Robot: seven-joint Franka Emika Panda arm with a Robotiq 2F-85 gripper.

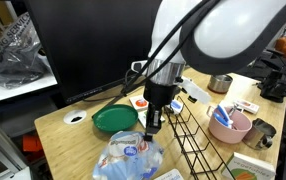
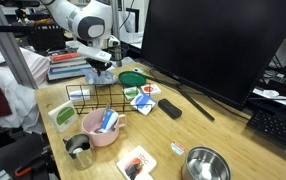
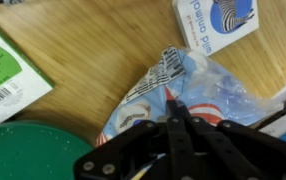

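A clear plastic bag with blue and red print (image 1: 126, 156) is gathered upward beneath my gripper (image 1: 151, 134). In the wrist view the gripper is shut, and the crumpled plastic bag (image 3: 143, 100) rises to its fingertips, with folds spreading on both sides. The film between the fingers is too thin to make out clearly. Exterior view 2 has the bag (image 2: 95, 77) small and far off at the table's left end, under the arm.
Behind the bag lies a green bowl (image 1: 113, 118). To its right is a black wire rack (image 1: 193, 150), then a pink pot (image 1: 231, 126) and a metal cup (image 2: 80, 152). A zebra card box (image 3: 218, 20) lies close by. Bare wood shows at the table's left.
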